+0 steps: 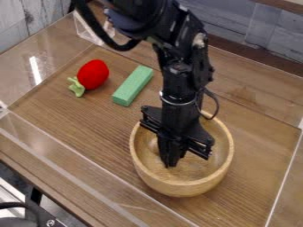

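The black robot arm reaches down from the top into a wide, pale wooden bowl (178, 179) at the lower middle. My gripper (172, 152) is low inside the bowl, its tips near the bowl's floor. It looks shut, and nothing clearly shows between its fingers, though the dark parts overlap and are hard to make out.
A green block (133, 85) lies on the wooden table left of the arm. A red object (92, 74) with a light green part sits further left. The right side and lower left of the table (59, 151) are mostly clear.
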